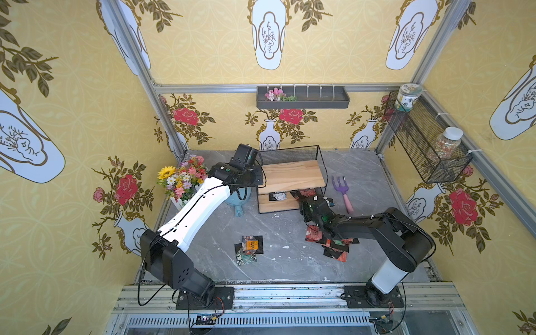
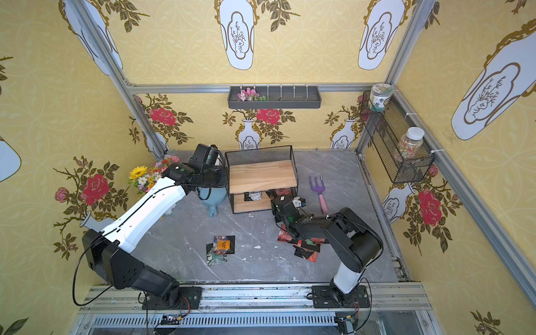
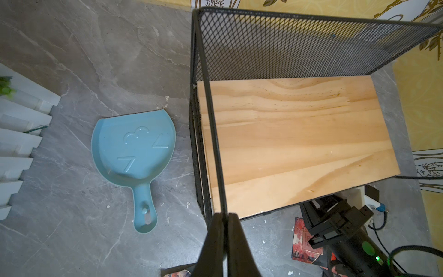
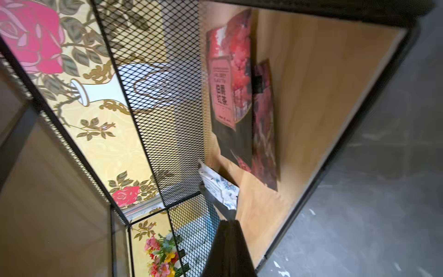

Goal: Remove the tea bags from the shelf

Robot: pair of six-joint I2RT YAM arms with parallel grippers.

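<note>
The two-tier mesh shelf (image 1: 290,174) has a bare wooden top board (image 3: 295,133). On its lower board (image 4: 332,78), the right wrist view shows red Earl Grey tea bags (image 4: 228,78) and a white-and-blue tea bag (image 4: 217,187). My right gripper is at the lower tier's front opening, shut with nothing visible between its fingers. My left gripper is over the shelf's left end, shut on its thin frame bar. Piles of tea bags lie on the table in front, at left (image 1: 248,248) and right (image 1: 329,245).
A blue dustpan (image 3: 133,147) and flowers (image 1: 181,178) in a white fence planter stand left of the shelf. A purple fork (image 1: 343,192) lies to its right. A wire basket (image 1: 424,134) with jars hangs on the right wall. The table's front middle is clear.
</note>
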